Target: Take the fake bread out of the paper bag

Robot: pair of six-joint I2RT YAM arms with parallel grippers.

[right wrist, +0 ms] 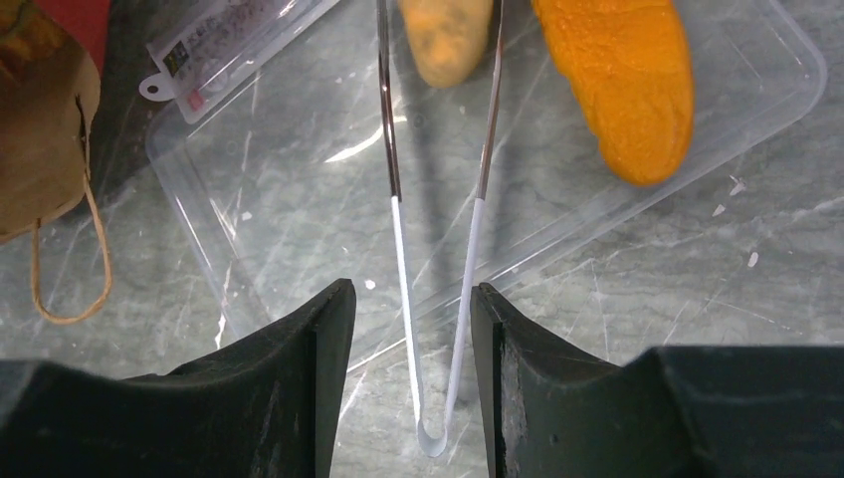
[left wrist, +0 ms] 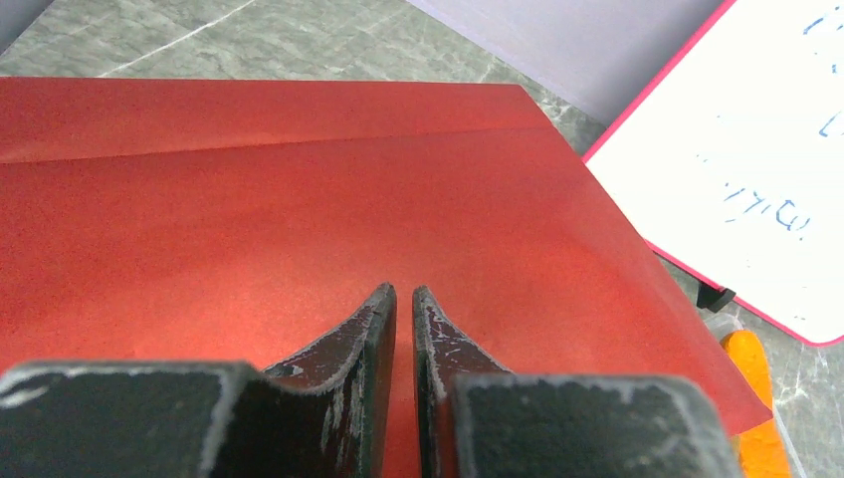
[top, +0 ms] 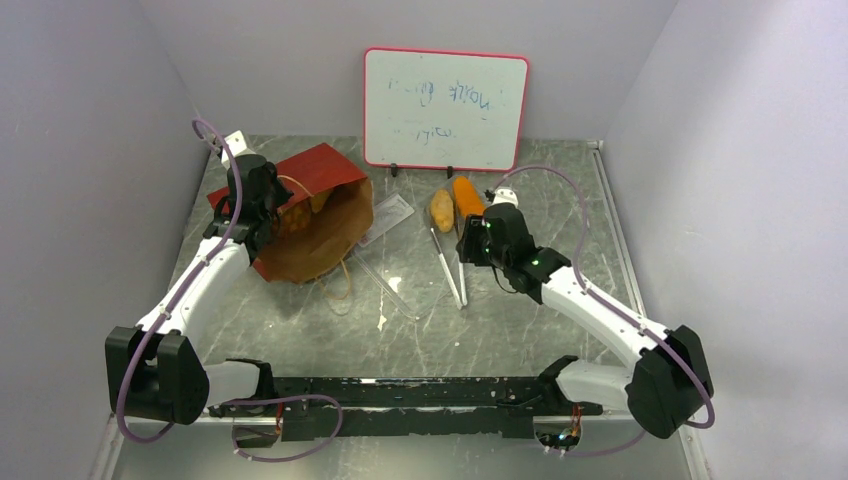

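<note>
The red-and-brown paper bag (top: pixel 338 225) lies on its side at the left, its mouth facing the table's middle, with bread pieces dimly visible inside. My left gripper is shut on the bag's upper red side. Right of the bag, a pale bread (top: pixel 441 211) and an orange bread (top: pixel 466 196) lie in a clear plastic tray (right wrist: pixel 229 269). My right gripper hangs above the tray's near edge, part open, fingers apart over long metal tongs (right wrist: pixel 402 249); whether it touches them is unclear.
A whiteboard (top: pixel 446 110) stands on small black feet at the back. A clear plastic piece (right wrist: pixel 199 60) lies between bag and breads. The table (top: pixel 420 340) is clear at the front.
</note>
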